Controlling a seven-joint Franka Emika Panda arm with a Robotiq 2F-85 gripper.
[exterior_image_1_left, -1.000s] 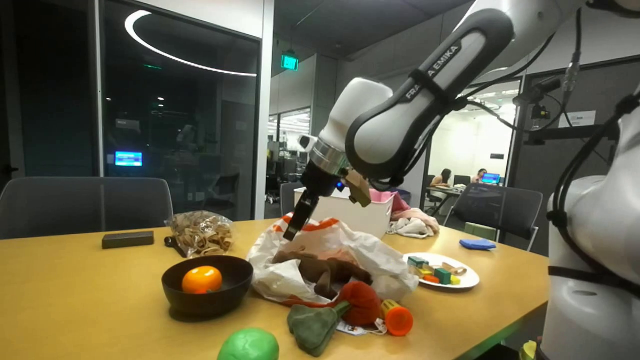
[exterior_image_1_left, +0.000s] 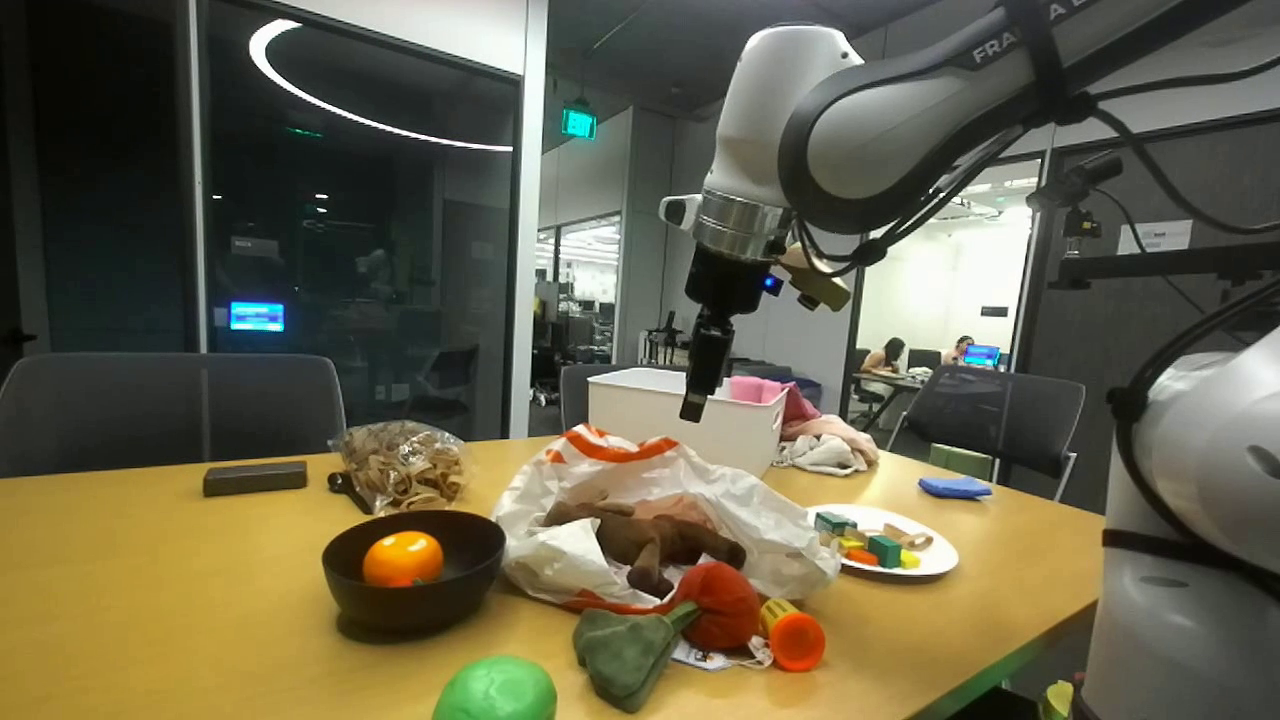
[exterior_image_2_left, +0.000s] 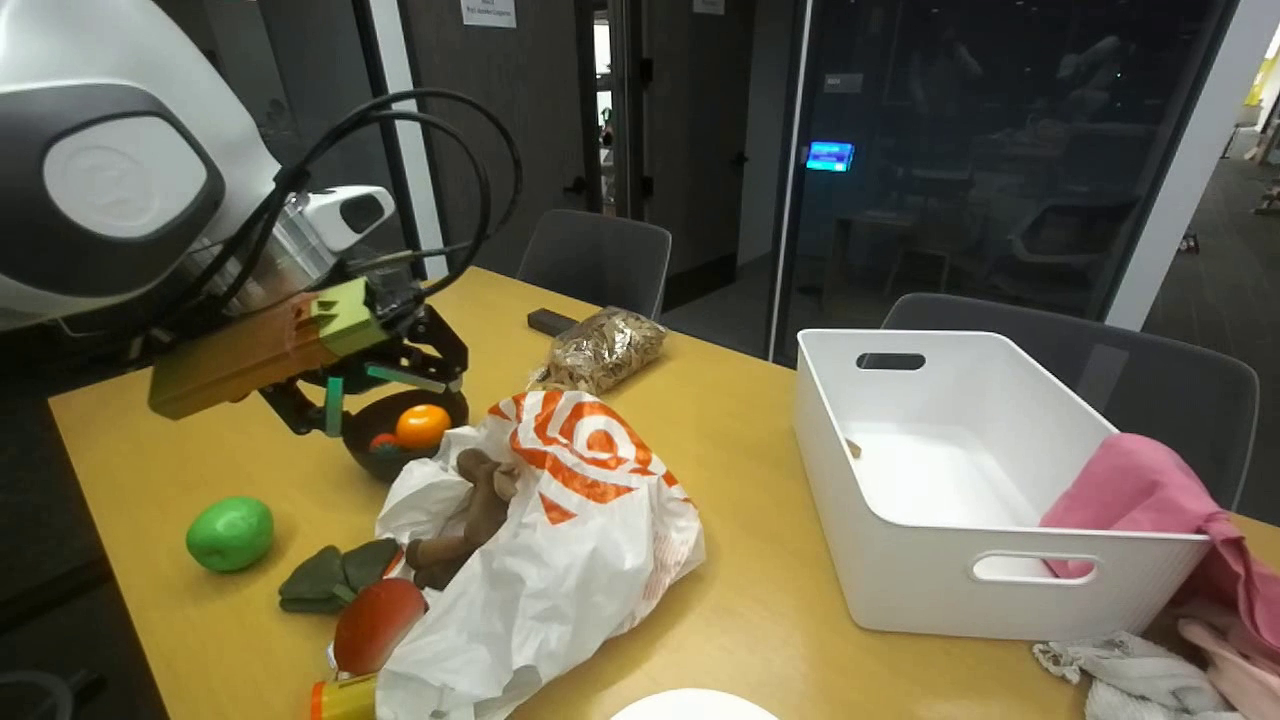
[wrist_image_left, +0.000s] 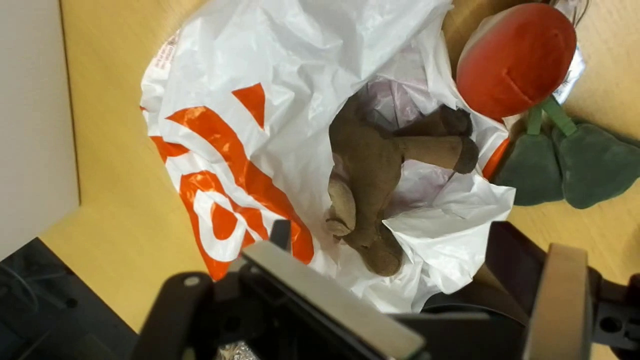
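High above the table, my gripper (exterior_image_1_left: 695, 408) stands open, its fingers wide apart with nothing between them in the wrist view. Below it lies a white plastic bag (exterior_image_1_left: 768, 522) with orange-red print. A brown plush animal (wrist_image_left: 372, 174) rests in the bag's mouth, part of it hidden by the plastic. Against the bag's edge lies a red plush (wrist_image_left: 519, 60) with dark green leaves (wrist_image_left: 594, 165). Beside the bag, a black bowl (exterior_image_1_left: 414, 606) holds an orange fruit (exterior_image_1_left: 403, 559) and a small red item (exterior_image_2_left: 384, 443).
A white bin (exterior_image_2_left: 948, 576) with pink cloth (exterior_image_2_left: 1128, 486) over its rim stands beyond the bag. Around the bag are a plate of blocks (exterior_image_1_left: 936, 554), a yellow-orange bottle (exterior_image_1_left: 794, 636), a green fruit (exterior_image_1_left: 495, 692) and a clear bag of brown pieces (exterior_image_1_left: 405, 468). The table's left side is mostly clear.
My arm has risen, and the gripper has moved right in exterior view 1, away from the bag and more upright. The objects on the table look unmoved.
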